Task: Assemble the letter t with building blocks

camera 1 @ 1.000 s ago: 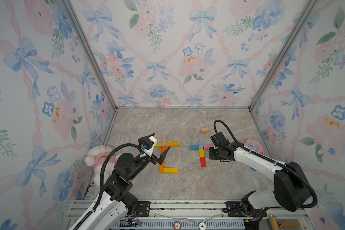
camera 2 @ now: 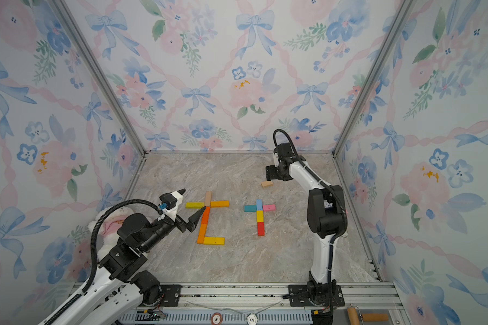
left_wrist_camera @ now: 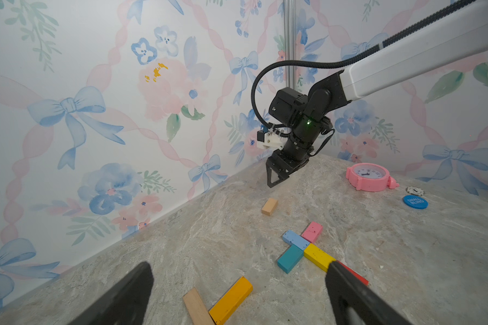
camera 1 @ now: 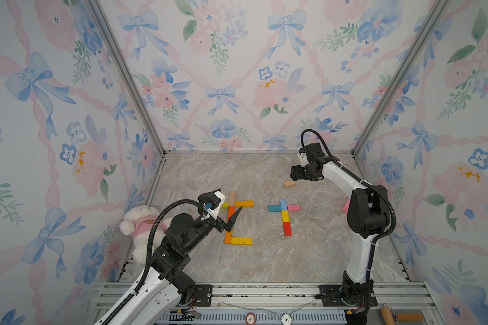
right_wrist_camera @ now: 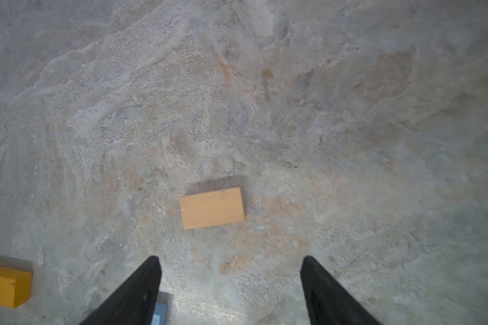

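Observation:
A left letter t of orange, yellow and tan blocks [camera 1: 230, 222] has a foot to the right. A cross of teal [camera 1: 274, 208], light blue [camera 1: 283, 202], yellow [camera 1: 285, 215], red [camera 1: 287, 228] and pink [camera 1: 294, 207] blocks lies at the centre. A small wooden block [right_wrist_camera: 212, 208] lies alone behind it, below my open right gripper in the right wrist view. My open left gripper hangs over the left of the floor, near the left letter, nothing between its fingers.
A white plush bear [camera 1: 138, 230] sits at the far left. A pink clock [left_wrist_camera: 369, 177] and blue disc [left_wrist_camera: 414, 201] lie to the right. The back and front middle of the floor are clear.
My right arm has moved backward and up from beside the coloured cross to above the wooden block. The left arm has shifted very slightly.

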